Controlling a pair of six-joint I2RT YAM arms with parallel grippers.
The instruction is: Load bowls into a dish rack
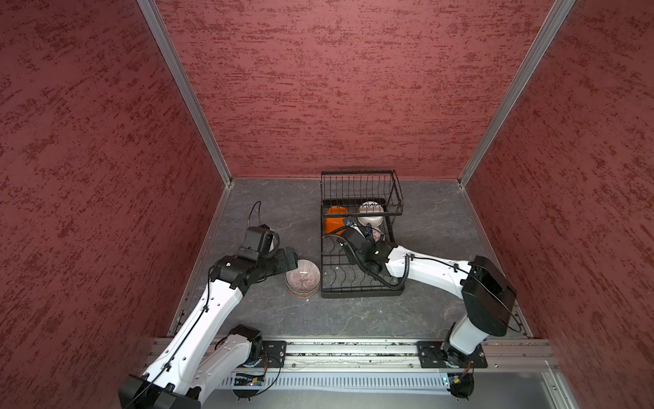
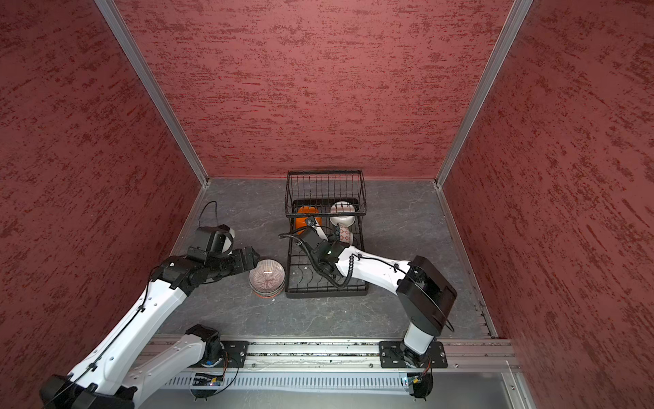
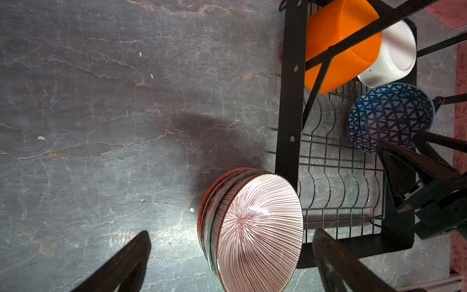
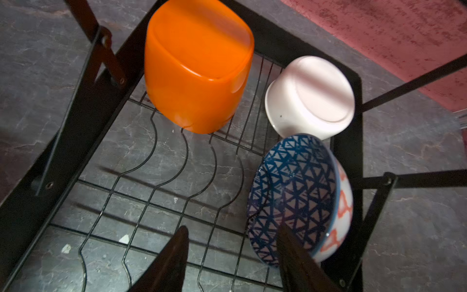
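Observation:
A stack of bowls (image 3: 257,228), the top one pale with fine radiating lines, stands on the counter against the rack's left side. My left gripper hangs open above that stack, fingers apart and empty. Inside the black dish rack (image 3: 288,112), a bowl with a blue triangle pattern (image 4: 291,194) and a red-and-white outside rests tilted on its side by the right edge. My right gripper is open over the rack's wires; its right fingertip overlaps the bowl's lower part in the right wrist view, and whether they touch I cannot tell.
An orange cup (image 4: 199,68) and a white cup (image 4: 311,97) sit upside down at the rack's back. Above them is the raised upper tier (image 1: 361,192) with its struts. The rack's front left wires are empty, and bare counter (image 3: 97,121) lies left of the rack.

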